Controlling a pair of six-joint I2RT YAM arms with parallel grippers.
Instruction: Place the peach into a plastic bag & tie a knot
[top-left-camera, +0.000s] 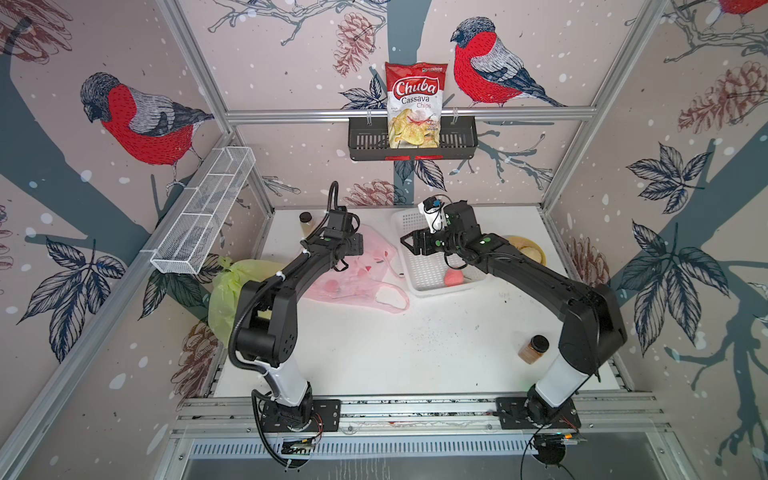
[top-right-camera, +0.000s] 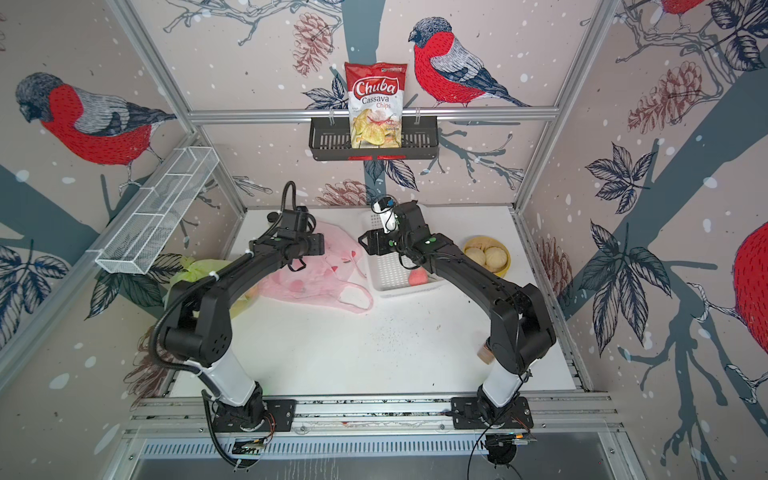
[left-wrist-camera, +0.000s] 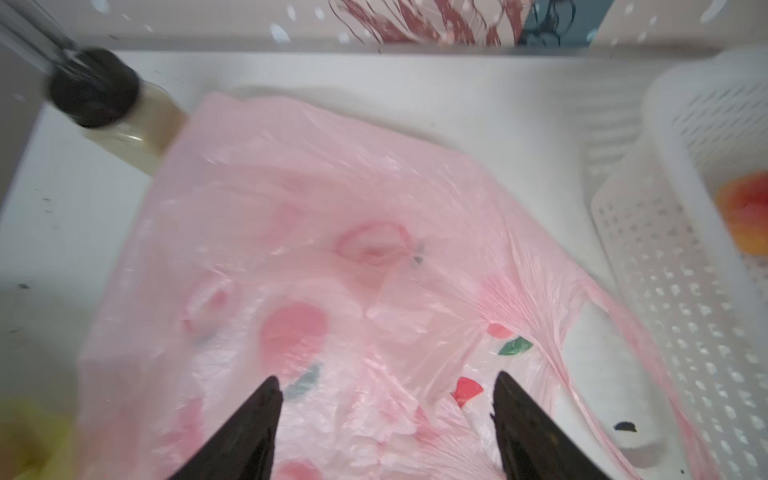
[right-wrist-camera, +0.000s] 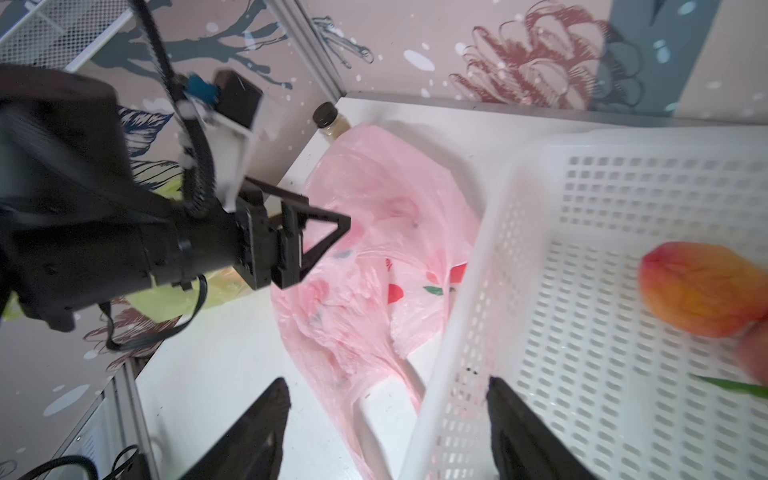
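My left gripper (top-left-camera: 345, 244) hangs open over the flat pink plastic bag (left-wrist-camera: 360, 200), which fills the left wrist view, with nothing between its fingers. My right gripper (top-left-camera: 414, 241) is part open over the left part of the white perforated basket (top-left-camera: 436, 284), empty. A peach (right-wrist-camera: 696, 288) lies in that basket, beside another reddish fruit (right-wrist-camera: 752, 352) at the edge of the right wrist view. The yellow-green plastic bag (top-left-camera: 228, 296) sits at the far left, partly behind my left arm; whether anything is inside cannot be seen.
A jar (left-wrist-camera: 132, 120) stands at the back left, another (top-left-camera: 532, 349) at the front right. A yellow steamer with buns (top-right-camera: 496, 248) is at the right. A chips bag (top-left-camera: 414, 104) stands on the back shelf; a wire rack (top-left-camera: 200, 208) hangs left. The front middle table is clear.
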